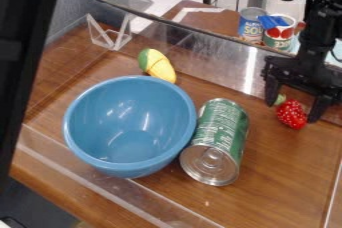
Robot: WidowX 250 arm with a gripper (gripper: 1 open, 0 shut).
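My black gripper (pixel 293 97) hangs at the right of the camera view, open, its fingers around a red toy strawberry (pixel 293 115) with a green top, which rests on the wooden surface (pixel 160 197). A blue bowl (pixel 127 125) stands left of centre, a green can (pixel 217 143) lies just right of it, and a yellow toy corn cob (pixel 156 65) lies behind the bowl.
A transparent barrier (pixel 207 57) runs along the back. Behind it stand a blue can (pixel 251 25) and a red-and-green can (pixel 278 34). The front right of the wooden surface is clear.
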